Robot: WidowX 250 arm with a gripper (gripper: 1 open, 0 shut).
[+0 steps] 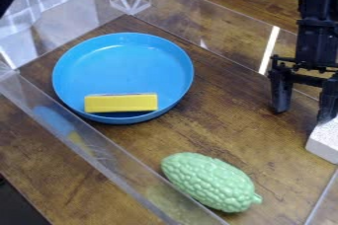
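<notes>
A blue plate (122, 69) sits on the wooden surface at the left, with a yellow block (121, 103) lying in its near part. My black gripper (302, 99) is low at the right edge, fingers spread open, just beside a white textured block (323, 142) that is partly cut off by the frame. Whether a finger touches that block cannot be told. A pale green bumpy vegetable (209, 180) lies at the front, below and to the left of my gripper.
Clear plastic walls (79, 140) border the workspace along the front-left and back. Bare wood (218, 115) spans the middle between plate and gripper. A tiled wall (40, 27) is at the back left.
</notes>
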